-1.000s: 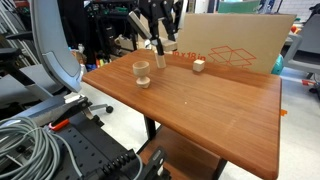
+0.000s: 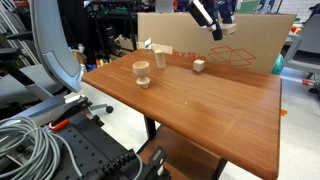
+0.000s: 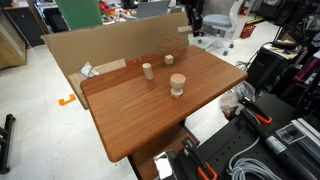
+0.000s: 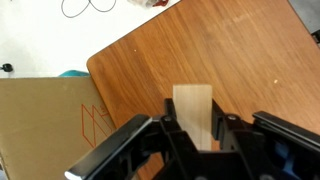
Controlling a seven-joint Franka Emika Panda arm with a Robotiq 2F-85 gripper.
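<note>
My gripper is shut on a pale wooden block (image 4: 193,105), which sticks out past the fingers in the wrist view. Exterior view 1 has the gripper raised high over the back of the table, with the block (image 2: 229,29) beside the fingertips. On the table stand a pale upright cylinder (image 2: 159,57), a stacked pale goblet-like piece (image 2: 141,74) and a small pale cube (image 2: 199,65), all apart from the gripper. Exterior view 2 also shows the cylinder (image 3: 148,71), the stacked piece (image 3: 177,85) and the cube (image 3: 169,59).
The wooden table (image 2: 230,110) is bare on its right and front. A cardboard panel (image 2: 255,45) stands along its back edge. Cables (image 2: 28,150) and a dark bench lie at the near left.
My gripper has moved right and up with the block, away from above the cylinder. The pieces on the table have kept their places.
</note>
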